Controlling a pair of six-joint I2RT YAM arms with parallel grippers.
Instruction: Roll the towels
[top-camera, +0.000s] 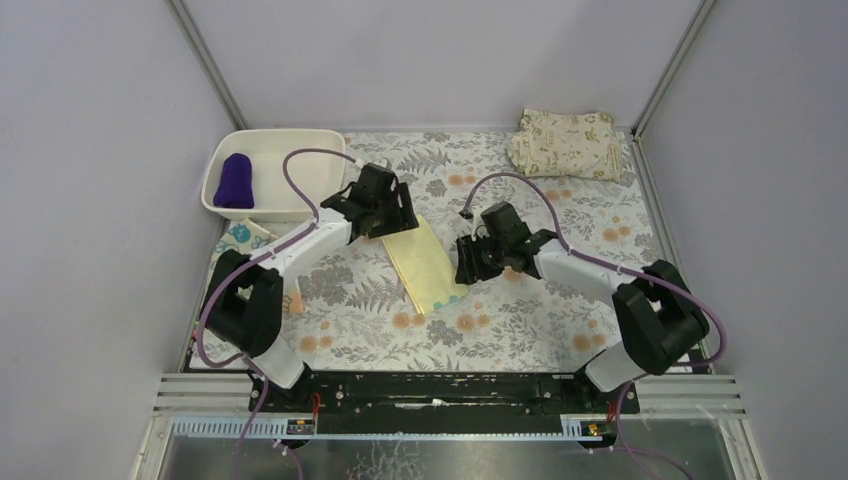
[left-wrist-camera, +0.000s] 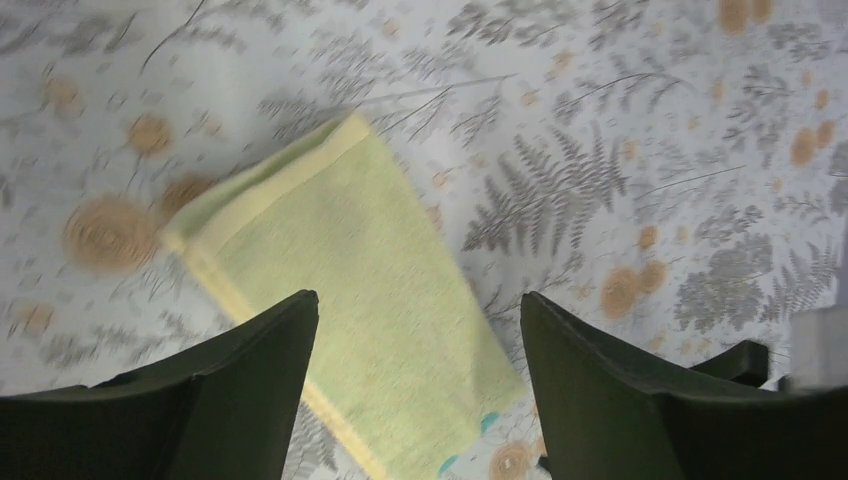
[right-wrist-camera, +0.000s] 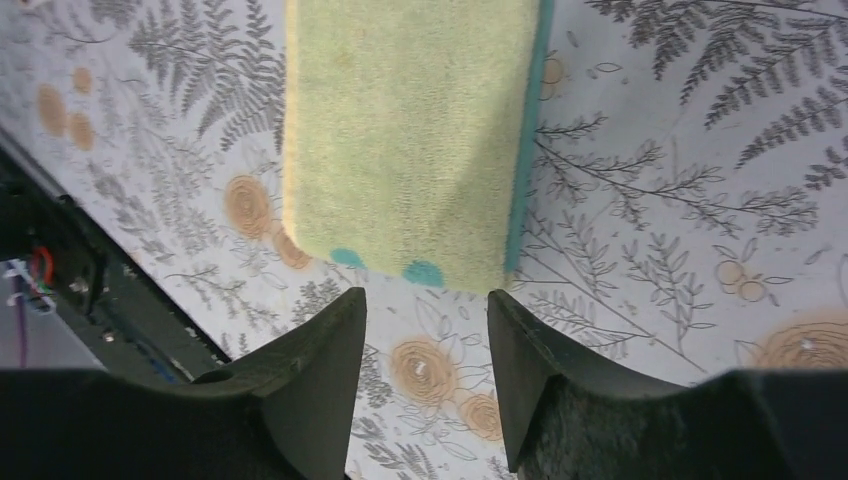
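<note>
A pale yellow towel (top-camera: 425, 265), folded into a long strip, lies slantwise on the patterned cloth in the middle of the table. Its turquoise-marked end (right-wrist-camera: 425, 271) points toward the front of the table. Over the far end stands my left gripper, fingers parted and nothing between them; the folded edge (left-wrist-camera: 270, 185) lies beyond the fingertips. My right gripper is open and empty as well, its tips close to the near end. In the top view, both grippers partly cover the towel's edges.
A white bin (top-camera: 290, 170) at the back left holds a rolled purple towel (top-camera: 234, 181). A patterned towel (top-camera: 245, 237) lies under the left arm. Folded beige cloths (top-camera: 567, 143) are stacked at the back right. The front middle is clear.
</note>
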